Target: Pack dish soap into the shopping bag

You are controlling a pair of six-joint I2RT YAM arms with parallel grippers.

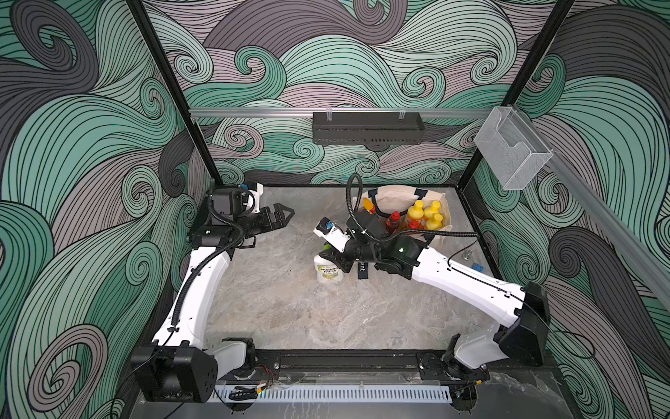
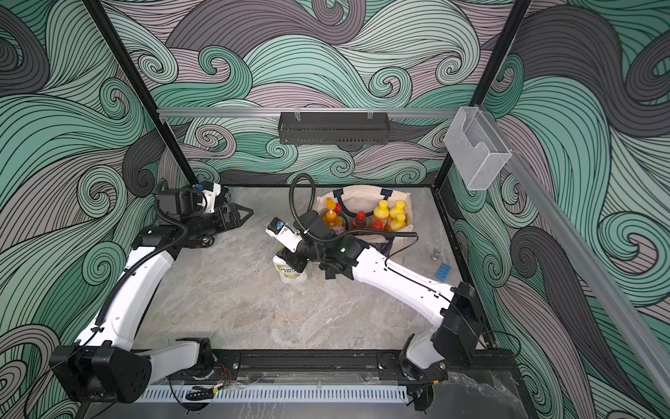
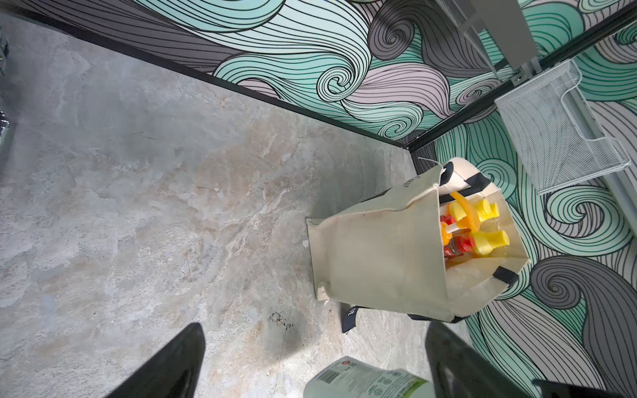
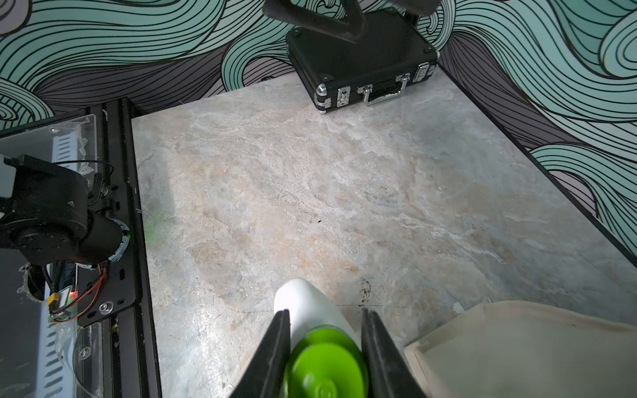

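The white dish soap bottle (image 1: 328, 272) with a green cap (image 4: 326, 371) hangs in my right gripper, whose fingers grip the cap from both sides, just front-left of the canvas shopping bag (image 3: 371, 265). Bottles with yellow, red and orange tops fill much of the bag. My left gripper (image 1: 282, 215) stands open at the back left, empty, over the table.
A black case (image 4: 361, 59) lies at the left end of the table (image 1: 279, 300). A blue toy building brick (image 2: 443, 272) and a small metal object (image 2: 436, 254) lie at the right. The front and middle-left are clear.
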